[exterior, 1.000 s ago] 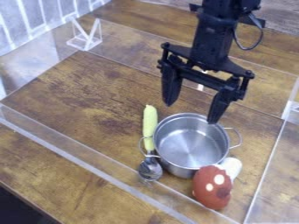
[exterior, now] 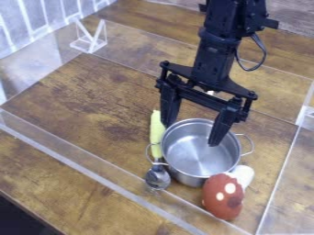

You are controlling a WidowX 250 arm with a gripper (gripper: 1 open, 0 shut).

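Observation:
My black gripper [exterior: 194, 124] hangs open over a steel pot [exterior: 200, 162], its two fingers spread wide above the rim. A pale yellow-green elongated item [exterior: 157, 134] lies left of the pot, with a metal spoon-like utensil [exterior: 157, 178] at its near end. A red object with pale spots [exterior: 223, 195] sits in front of the pot at the lower right, beside a small white item [exterior: 243, 173].
A wooden table [exterior: 73, 128] has clear room to the left. Transparent edging runs along the near left and the right side. A white rack-like piece [exterior: 90, 41] stands at the back left.
My gripper has shifted a little to the left and toward the camera over the pot, staying open. The objects on the table look unmoved.

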